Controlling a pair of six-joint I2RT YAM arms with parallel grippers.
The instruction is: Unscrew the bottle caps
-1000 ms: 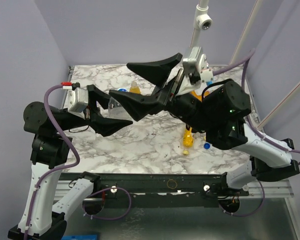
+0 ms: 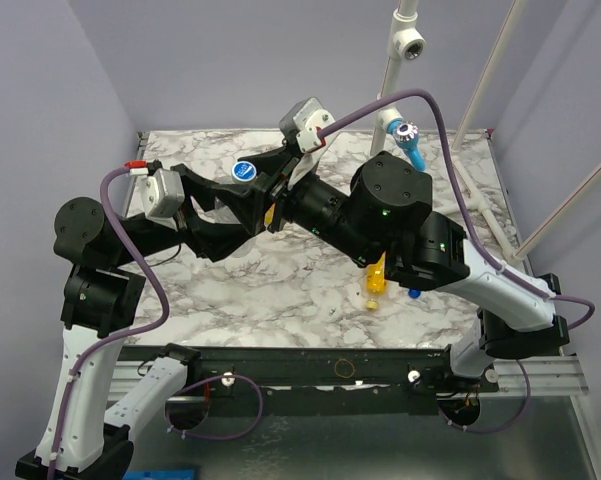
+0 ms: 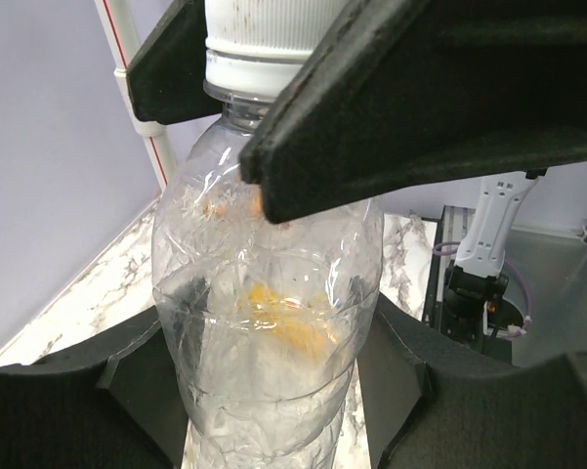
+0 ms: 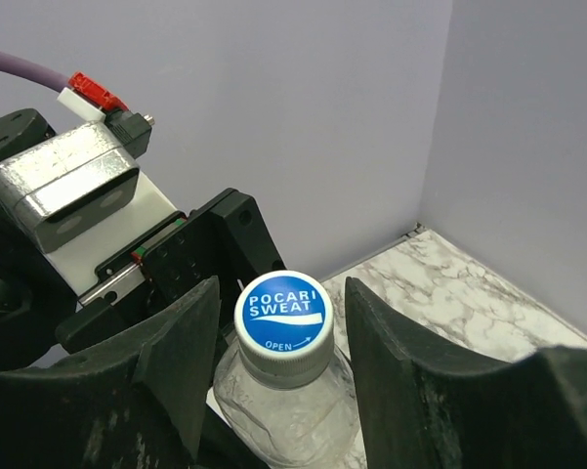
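A clear, crinkled plastic bottle [image 3: 264, 322] stands upright between the fingers of my left gripper [image 2: 230, 218], which is shut on its body. Its white ribbed cap [image 4: 284, 322] has a blue top marked "POCARI SWEAT" and sits on the neck. My right gripper is part open around the cap, one finger on each side, with narrow gaps showing in the right wrist view. In the left wrist view the dark right fingers [image 3: 400, 117] cross in front of and behind the cap. From above, the blue cap top [image 2: 244, 171] shows between the two grippers.
On the marble table [image 2: 280, 300] lie a yellow bottle [image 2: 376, 277], a small yellowish cap [image 2: 372, 305] and a blue cap [image 2: 414, 293]. White pipes [image 2: 485, 210] stand at the right with a blue fitting [image 2: 408, 142]. The front middle of the table is clear.
My right gripper swung left from a wide-open pose and narrowed around the cap. The left arm and bottle moved slightly.
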